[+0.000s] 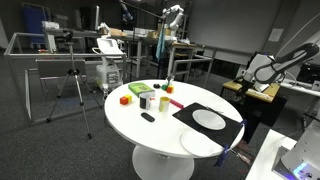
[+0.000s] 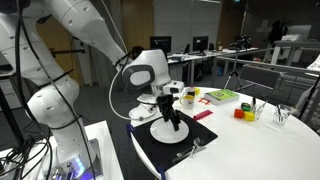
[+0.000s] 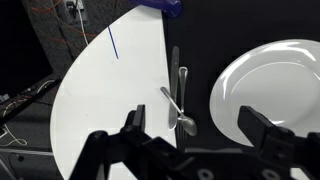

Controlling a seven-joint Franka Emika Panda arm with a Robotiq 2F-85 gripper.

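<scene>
My gripper stands open above the table, its dark fingers [image 3: 132, 128] wide apart with nothing held between them. A white plate [image 3: 275, 80] lies on a black mat [image 3: 215, 30], to the right of centre in the wrist view. Left of the plate, at the mat's edge, are a knife [image 3: 174, 75], a fork [image 3: 182, 78] and a spoon [image 3: 186, 122]; the spoon lies slanted near the other two. In the second exterior view the white arm [image 2: 150, 75] reaches over the plate [image 2: 168, 131], hiding part of it.
A green book [image 1: 138, 87], a light mug [image 1: 164, 104], a red block [image 1: 125, 100] and a dark flat object [image 1: 148, 117] stand elsewhere on the round white table [image 1: 155, 137]. Bare tabletop lies beside the cutlery. A blue object [image 3: 162, 6] sits at the table's edge.
</scene>
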